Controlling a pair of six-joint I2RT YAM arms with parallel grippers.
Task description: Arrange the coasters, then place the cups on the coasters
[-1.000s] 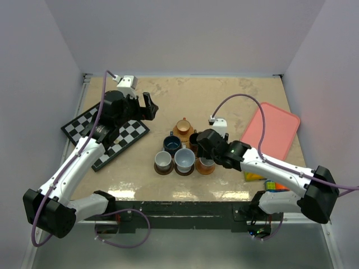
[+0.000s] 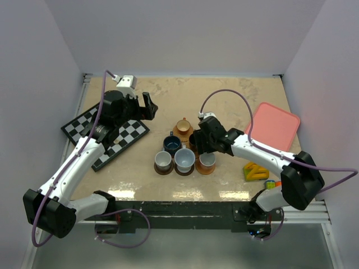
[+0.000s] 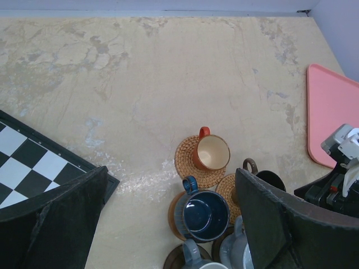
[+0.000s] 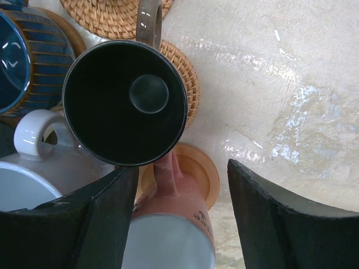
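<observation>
Six cups stand clustered on round coasters. They include an orange-brown cup [image 2: 183, 125] on a wicker coaster [image 3: 186, 159], a dark blue cup [image 3: 205, 215], a black-lined cup [image 4: 120, 103] and a pink cup [image 4: 168, 235] with a pale inside. My right gripper is open above the black and pink cups, with the pink cup's handle showing between its fingers. From the top, that gripper partly covers the black-lined cup [image 2: 193, 141]. My left gripper hangs open up and left of the cluster, holding nothing.
A black-and-white checkered board [image 2: 130, 132] lies at the left, partly under my left arm. At the right are a pink tray [image 2: 272, 128] and a yellow object in a green box [image 2: 256, 171]. The back of the table is clear.
My right gripper has shifted over the cups, towards the back left, and now covers more of the black-lined cup. The left arm and the cups have stayed put.
</observation>
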